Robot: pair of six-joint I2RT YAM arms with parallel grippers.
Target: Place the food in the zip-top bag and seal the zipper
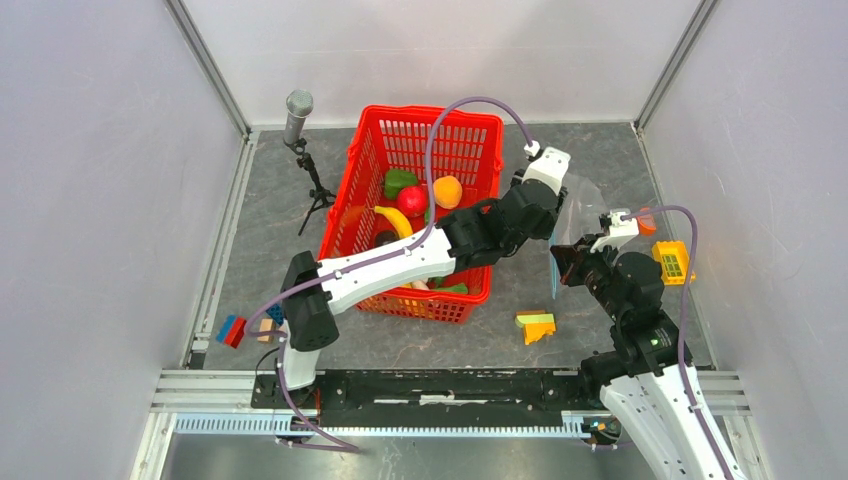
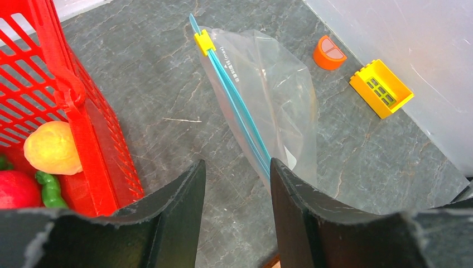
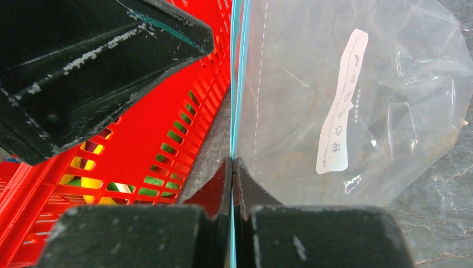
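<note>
A clear zip top bag with a blue zipper strip lies flat-looking on its side, and a yellow slider sits near the strip's far end. In the right wrist view the fingertips of my right gripper are shut on the blue zipper edge. My left gripper is part open above the bag, its fingers apart with nothing held between them. Food lies in the red basket: an orange, a red fruit, a banana and a green pepper.
An orange piece and a yellow block lie beyond the bag by the right wall. Yellow-green pieces rest in front. A microphone stand is left of the basket. The left arm spans the basket.
</note>
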